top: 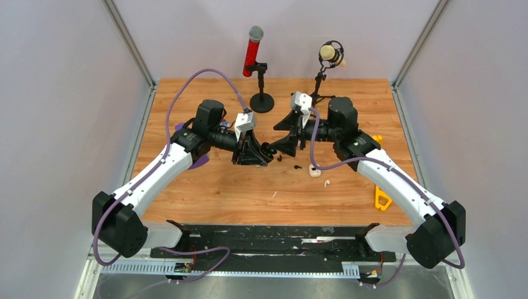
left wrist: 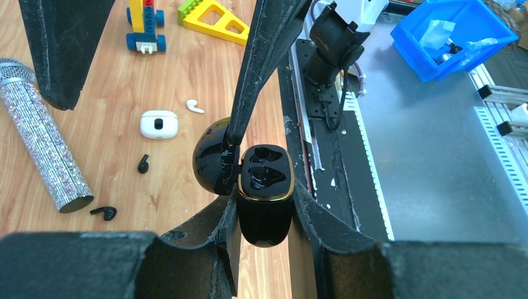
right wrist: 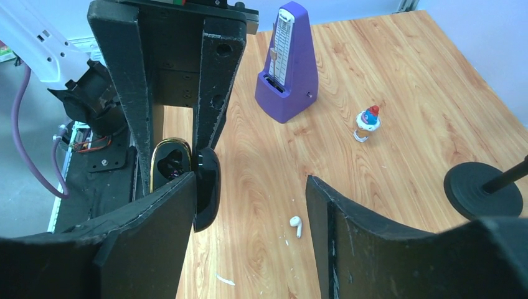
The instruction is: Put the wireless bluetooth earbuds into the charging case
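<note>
A black charging case [left wrist: 266,193] with a gold rim is clamped in my left gripper [top: 260,156], its lid [left wrist: 215,156] swung open. Its wells look empty in the left wrist view. My right gripper stands part open with nothing between its fingers; one finger [left wrist: 254,81] reaches down to the lid and appears to touch it, the other is well apart. Two black earbuds [left wrist: 143,164] lie loose on the table. Another case, white and closed [left wrist: 159,124], lies near them beside a white earbud [left wrist: 194,106]. A further white earbud [right wrist: 297,225] shows in the right wrist view.
A glittery microphone [left wrist: 43,137] lies close to the black earbuds. The purple metronome [right wrist: 287,65], a small ice-cream figure [right wrist: 367,123] and a stand base [top: 261,103] occupy other parts. The front of the table [top: 249,205] is mostly clear.
</note>
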